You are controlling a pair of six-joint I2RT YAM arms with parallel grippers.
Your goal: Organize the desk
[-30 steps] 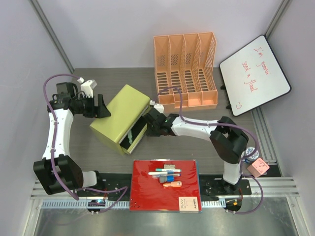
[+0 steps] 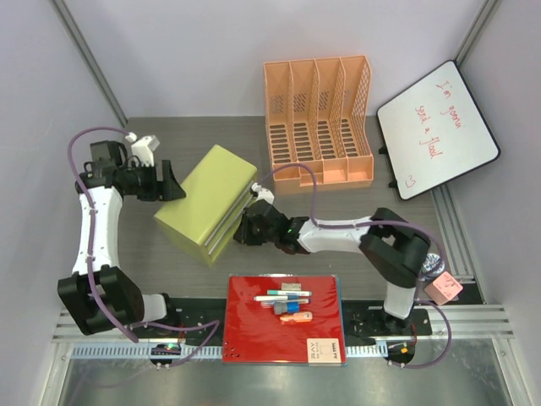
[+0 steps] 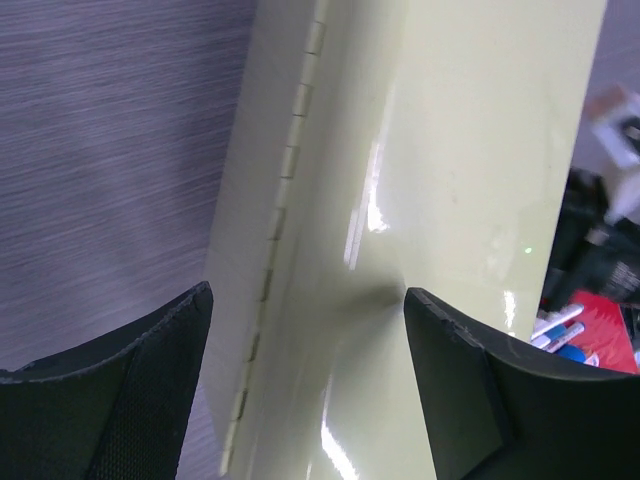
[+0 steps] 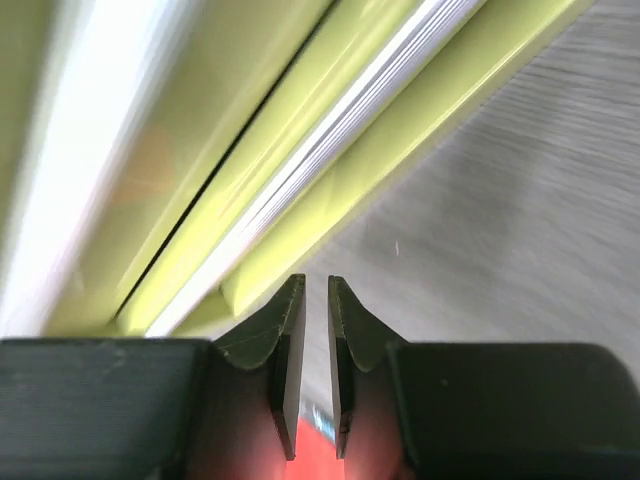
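Note:
A pale yellow-green drawer box stands angled on the desk, its drawer front facing right. My left gripper is open at the box's upper left side; in the left wrist view its fingers frame the box's glossy corner. My right gripper is at the drawer front, which now looks closed flush or nearly so. In the right wrist view the right fingertips are together just beside the drawer's edge; nothing clearly shows between them.
An orange divided organizer stands at the back, a whiteboard at the right. A red board with markers lies at the front. A pink block and a round blue tin sit at the front right.
The drawer has moved leftward into the box, its dark interior no longer showing. My right gripper has moved left and toward the front with it. The left arm is nearly still.

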